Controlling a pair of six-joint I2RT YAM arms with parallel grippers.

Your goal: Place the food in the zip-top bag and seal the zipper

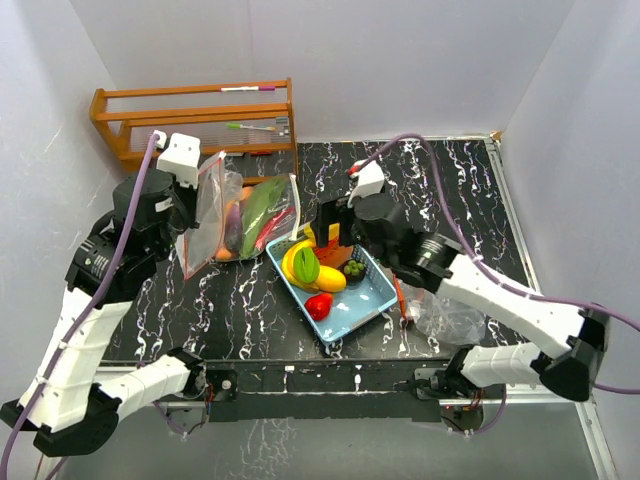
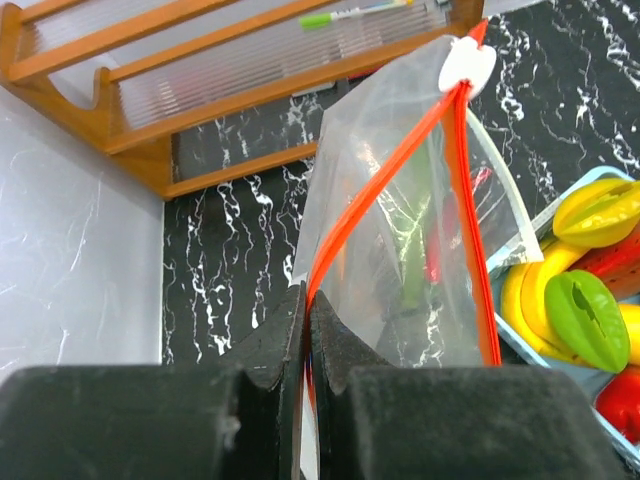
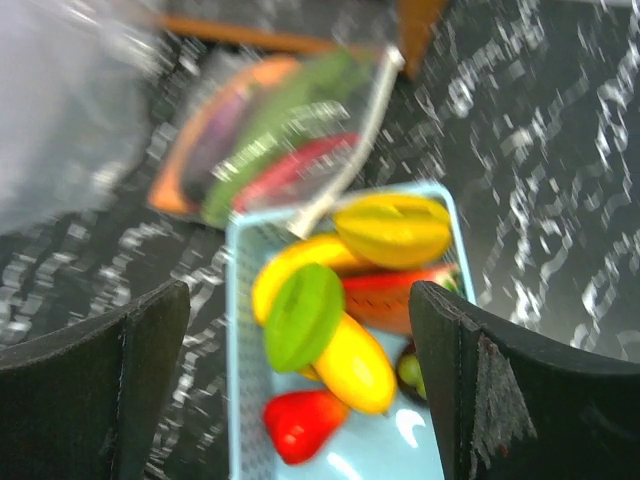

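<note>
A clear zip bag with an orange-red zipper (image 2: 375,185) hangs from my left gripper, whose fingers are shut on one edge of it; a white slider (image 2: 468,68) sits at the zipper's far end. The hanging bag looks empty. My right gripper is open above the blue basket (image 1: 350,320), with nothing held. Inside the basket lie bananas (image 2: 540,290), a green pepper (image 3: 303,318), a yellow mango-like fruit (image 3: 355,365), a star fruit (image 3: 392,228), a red tomato-like item (image 1: 319,306), a red melon slice (image 3: 378,298) and a dark mangosteen with a green cap (image 1: 354,269).
Behind the basket lies another clear bag filled with vegetables (image 1: 262,215). A wooden rack (image 1: 200,115) with markers stands at the back left. Crumpled clear bags (image 1: 448,318) lie at the front right. The marble table is bare at the back right.
</note>
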